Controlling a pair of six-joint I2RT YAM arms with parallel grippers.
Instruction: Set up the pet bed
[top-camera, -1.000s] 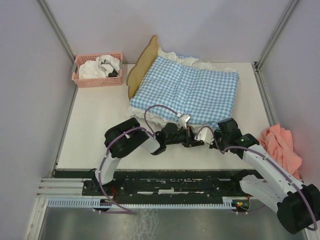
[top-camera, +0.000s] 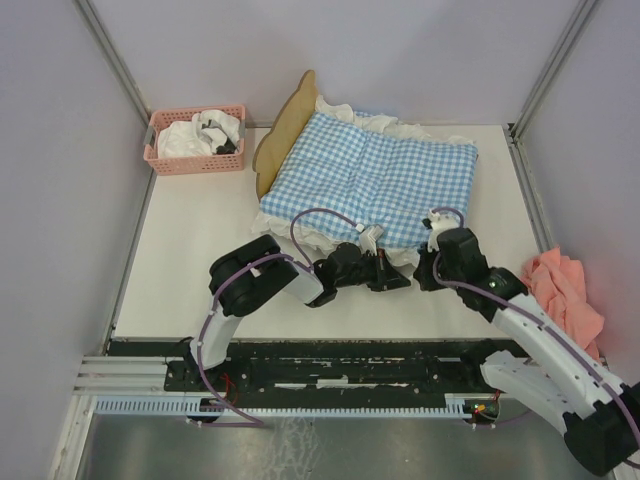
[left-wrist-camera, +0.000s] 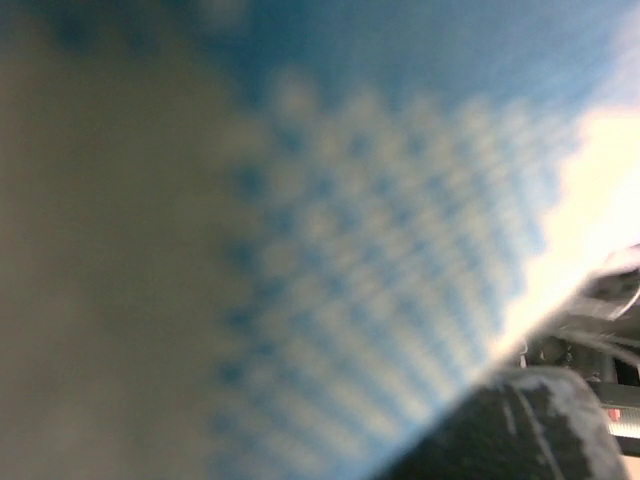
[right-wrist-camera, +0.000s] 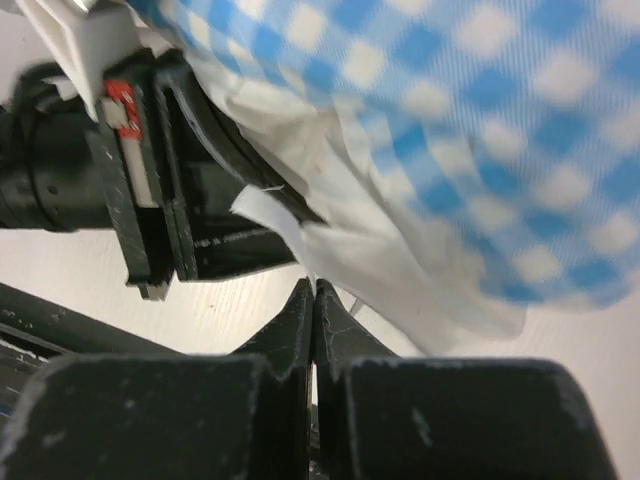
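The pet bed, with its blue-and-white checked cover (top-camera: 375, 180), lies tilted beside a tan curved headboard (top-camera: 285, 130) in the top view. White ruffled trim (right-wrist-camera: 375, 255) runs along its near edge. My left gripper (top-camera: 402, 279) is at that edge, shut on the cover's cloth; the blurred checks fill the left wrist view and hide its fingertips. Just to its right, my right gripper is shut, a thin strip of the white trim pinched at its fingertips. The left gripper's black body stands close beside it in the right wrist view.
A pink basket (top-camera: 200, 165) holding white cloth stands at the back left. Salmon-pink cloth (top-camera: 565, 295) lies at the right edge, near the right arm. The white table (top-camera: 180, 260) is bare at the left and along the front.
My right gripper moved up slightly at the bed's edge, beside the left gripper. The left arm and the bed have hardly moved.
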